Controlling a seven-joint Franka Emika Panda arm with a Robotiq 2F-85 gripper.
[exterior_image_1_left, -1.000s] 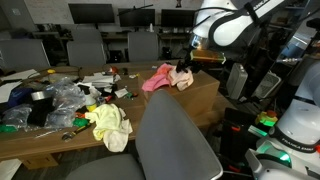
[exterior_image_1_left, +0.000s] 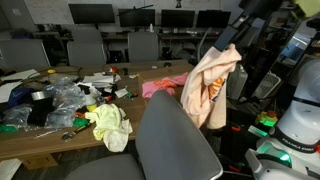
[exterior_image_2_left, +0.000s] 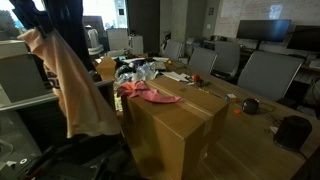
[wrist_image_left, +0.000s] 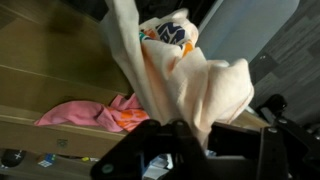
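A pale peach cloth (exterior_image_1_left: 208, 85) hangs in the air from my gripper, which is shut on it. In the second exterior view the cloth (exterior_image_2_left: 75, 90) drapes long and loose at the left, clear of the brown box. The wrist view shows printed orange and blue patches on the cloth (wrist_image_left: 205, 82), which covers much of the fingertips. A bright pink cloth (exterior_image_2_left: 150, 92) lies crumpled on top of the brown box (exterior_image_2_left: 172, 135), below and away from my gripper.
A pale yellow cloth (exterior_image_1_left: 111, 126) lies on the wooden table, with tools, bags and other clutter around it. A grey chair (exterior_image_1_left: 170, 140) stands in front of the table. More chairs and monitors line the back.
The peach cloth has been lifted off the surface beside the pink cloth. My arm has risen and come toward the first exterior camera, carrying it. The pink cloth stays behind.
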